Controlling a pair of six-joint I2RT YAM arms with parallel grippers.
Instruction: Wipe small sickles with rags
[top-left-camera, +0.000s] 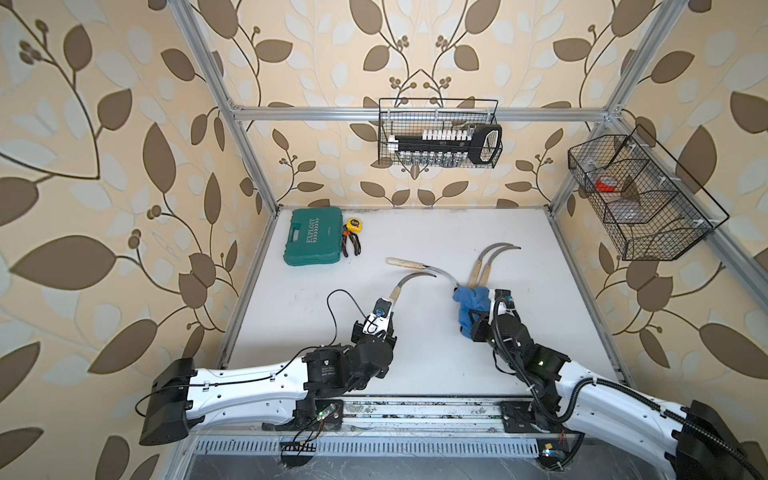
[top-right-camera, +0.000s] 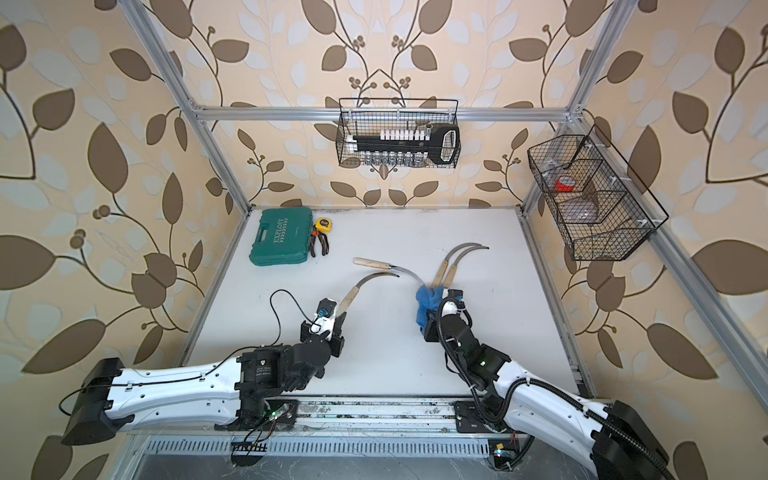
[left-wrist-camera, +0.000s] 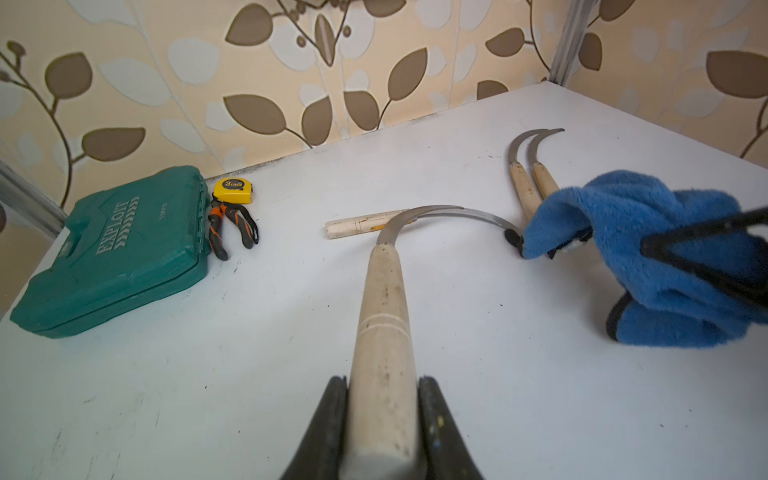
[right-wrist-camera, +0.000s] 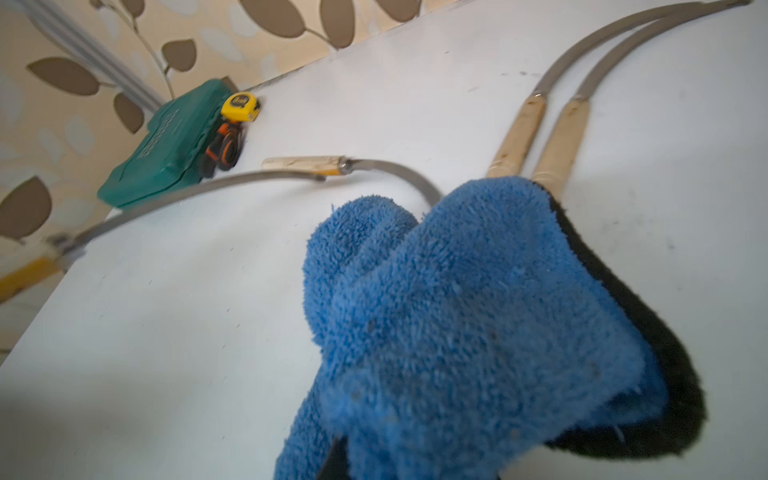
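Note:
In the left wrist view, my left gripper is shut on the wooden handle of a sickle (left-wrist-camera: 384, 308), its curved blade pointing forward and right. A blue rag (right-wrist-camera: 472, 320) with a black edge hangs from my right gripper (top-left-camera: 480, 324), which is shut on it; cloth hides most of the fingertips in the right wrist view. Another sickle (top-left-camera: 406, 262) lies sideways at the middle of the table, its blade tip near the rag. Two more sickles, one (right-wrist-camera: 520, 132) beside the other (right-wrist-camera: 564, 140), lie side by side behind the rag.
A green tool case (top-left-camera: 313, 237) stands at the back left, beside a yellow tape measure (top-left-camera: 353, 225) and orange-black pliers (top-left-camera: 350, 241). Wire baskets hang on the back (top-left-camera: 440, 132) and right (top-left-camera: 648, 196). The front middle of the white table is clear.

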